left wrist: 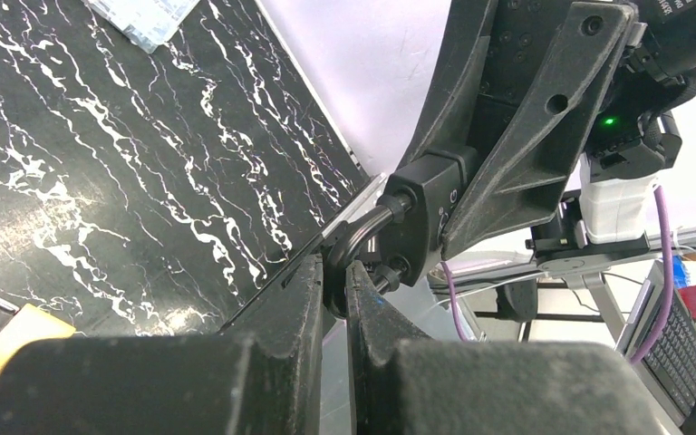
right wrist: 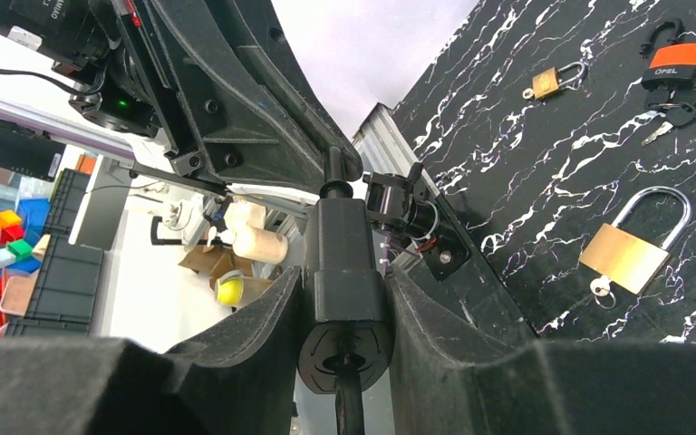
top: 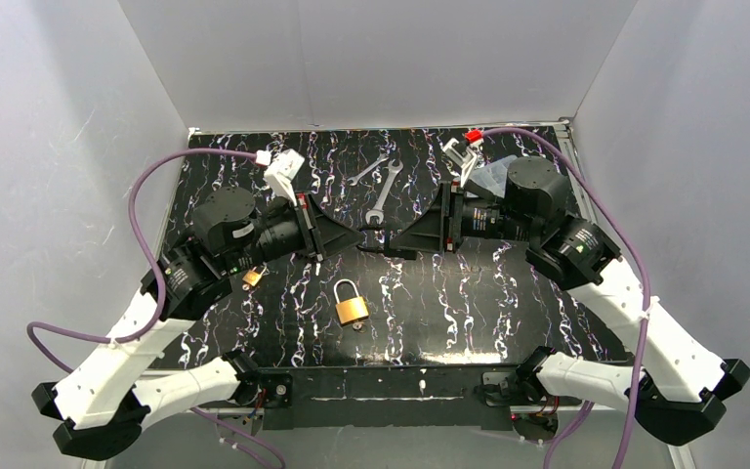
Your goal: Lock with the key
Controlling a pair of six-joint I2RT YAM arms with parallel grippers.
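Observation:
A black padlock (left wrist: pixel 435 201) hangs in the air between the two arms. My right gripper is shut on its body, one finger on each side. The curved shackle (left wrist: pixel 362 231) has its loop between the fingertips of my left gripper, which is shut on it. Seen in the right wrist view, the padlock's keyway end faces the camera, and a thin dark piece (right wrist: pixel 349 408) sticks out of it, looking like a key edge-on. Whether the shackle is fully seated cannot be told. In the top view the fingertips almost meet above the table.
Below lie a large brass padlock (top: pixel 353 310), a small brass padlock (right wrist: pixel 546 84) and an orange padlock (right wrist: pixel 676 65) with keys (right wrist: pixel 660 132). Two wrenches (top: pixel 384 191) rest behind the grippers, and a clear box (top: pixel 493 176) at the back right. The front right table is clear.

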